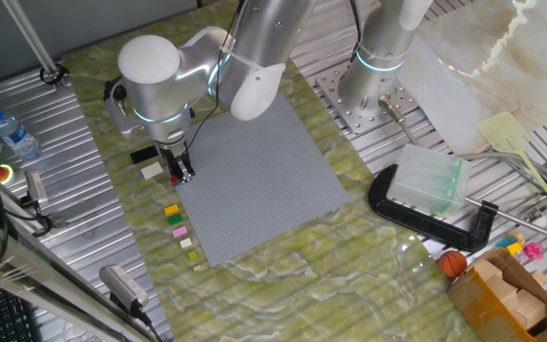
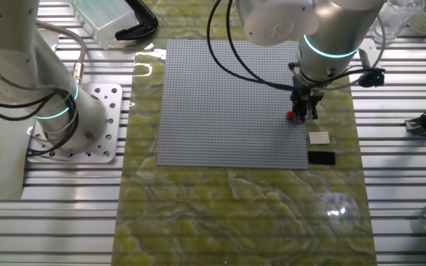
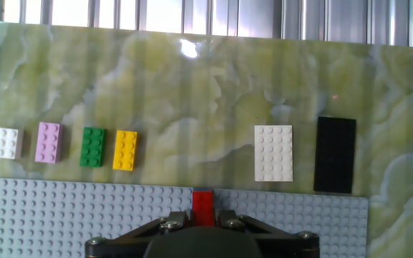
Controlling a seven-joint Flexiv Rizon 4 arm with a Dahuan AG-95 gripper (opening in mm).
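A red brick shows at the edge of the grey baseplate, with the fingers of my gripper close against both its sides. The fingers look shut on it. In exterior view 1 the gripper is down at the plate's left edge, and the red brick peeks out beside it. Exterior view 2 shows the gripper over the plate's right edge, with the red brick just left of its fingers. The brick's underside is hidden, so I cannot tell whether it rests on the studs.
Off the plate lie yellow, green, pink and white bricks, a white plate and a black plate. A clamp and cardboard box stand farther right. The baseplate's middle is bare.
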